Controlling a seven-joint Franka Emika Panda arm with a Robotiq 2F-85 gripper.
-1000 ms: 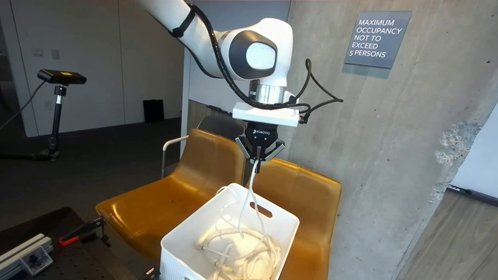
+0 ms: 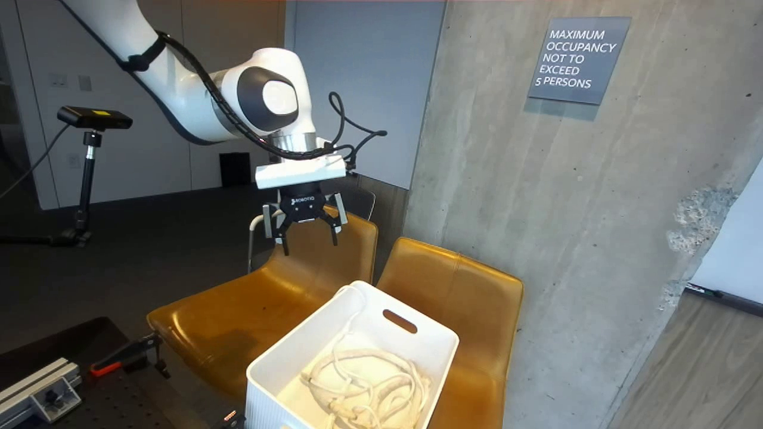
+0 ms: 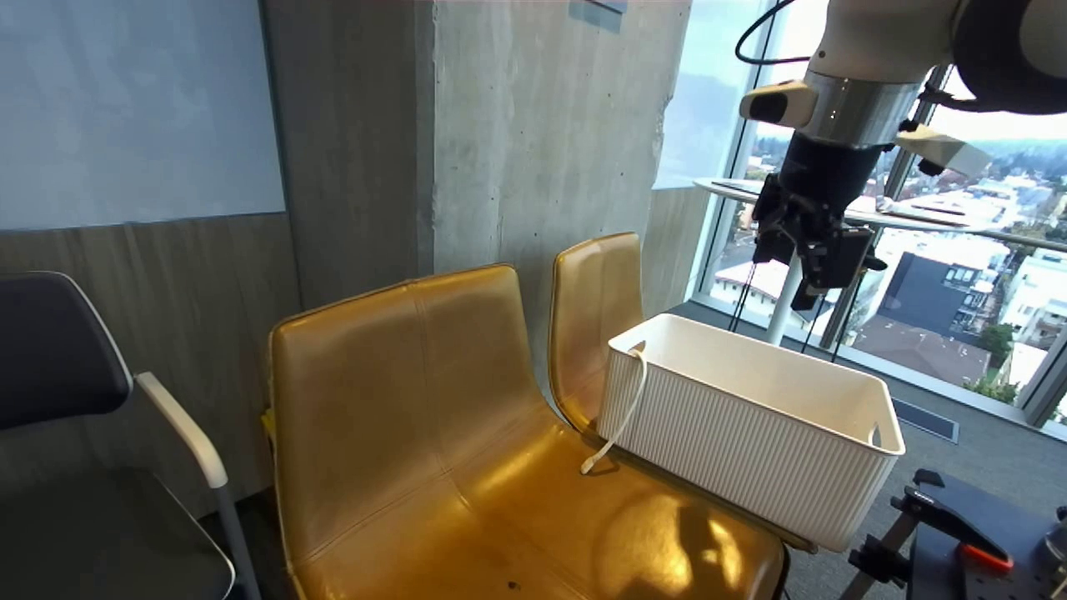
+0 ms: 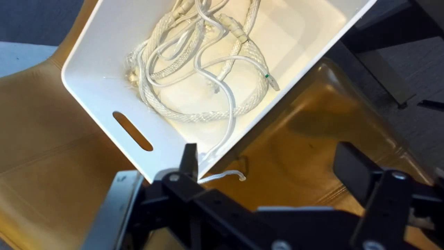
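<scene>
A white bin (image 2: 422,322) stands on the right brown chair, with a coil of white rope (image 4: 183,112) on its floor. A thinner white cord (image 4: 227,89) winds over the rope, and its end (image 3: 622,432) hangs outside the bin over the rim, down to the chair seat. My gripper (image 2: 311,246) is open above the left chair, higher than the bin and to its left, with nothing between its fingers. In the wrist view the gripper spans the bin's near corner and the hanging cord end, which lie below it.
The right of two brown leather chairs (image 3: 400,400) bears the bin, with a concrete pillar (image 2: 572,214) behind. A dark table with a clamp (image 2: 125,355) sits at the front left. A camera on a stand (image 2: 93,118) rises at left.
My gripper has opened and moved left, from above the bin to over the left chair. The white cord it held a second ago has dropped back into the bin.
</scene>
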